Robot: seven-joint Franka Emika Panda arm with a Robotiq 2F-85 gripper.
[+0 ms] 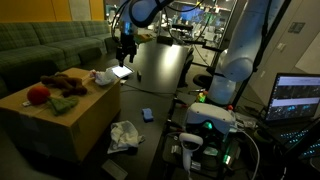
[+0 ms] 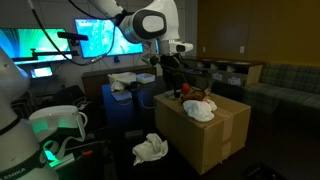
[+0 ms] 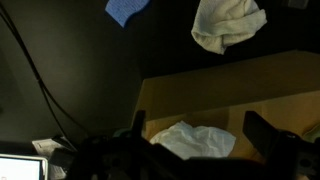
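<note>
A crumpled white cloth (image 3: 190, 139) lies on top of the cardboard box (image 3: 215, 116), near one edge. In the wrist view my open gripper has a dark finger on either side of this cloth, and nothing is held. From outside, the gripper (image 1: 137, 43) appears raised above the level of the box top. On the box in the second exterior view, the white cloth (image 2: 200, 110) sits at the near corner. A second pale cloth (image 1: 124, 136) is spread on the dark surface beside the box, with a small blue cloth (image 1: 147, 115) farther right.
A red round object (image 1: 38, 95), a brown plush (image 1: 63, 82) and a green one (image 1: 63, 103) share the box top. A white flat object (image 1: 121, 71) is seen beyond the box. A laptop (image 1: 294, 100) stands at right. Cables cross the dark surface.
</note>
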